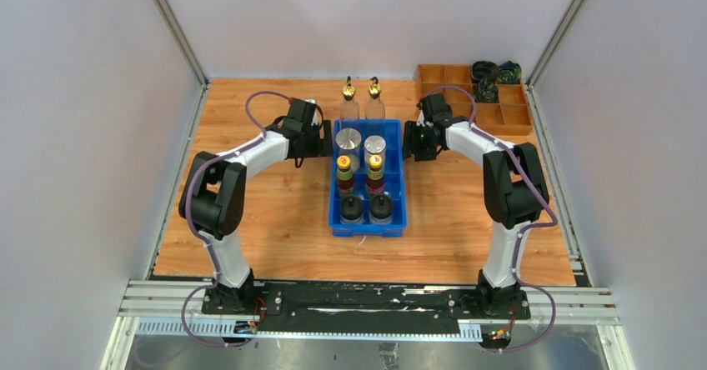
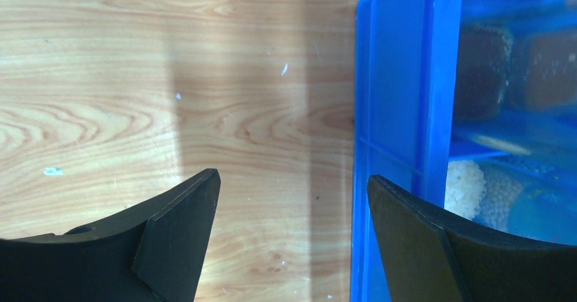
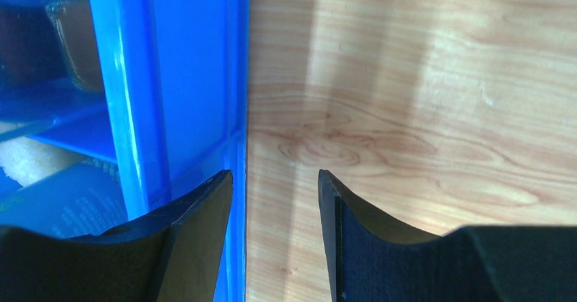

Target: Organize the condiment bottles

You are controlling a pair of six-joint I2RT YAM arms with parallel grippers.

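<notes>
The blue bin (image 1: 367,231) holds the condiment containers upright in pairs. At its back are two clear bottles (image 1: 349,112) with gold tops, then two silver-lidded jars (image 1: 348,139), two dark red bottles (image 1: 344,184) with yellow caps, and two black-lidded jars (image 1: 352,207) in front. Beside the bin's left wall (image 2: 398,77), my left gripper stands with its fingers apart and only bare wood between them. My right gripper is likewise parted at the right wall (image 3: 197,64), one finger (image 3: 204,227) overlapping that wall in view. Contact with the walls cannot be confirmed.
A wooden compartment tray (image 1: 515,120) with dark green and black items (image 1: 486,87) stands at the back right, close behind the right arm. Table surface (image 1: 267,245) is free in front of the bin and to both sides.
</notes>
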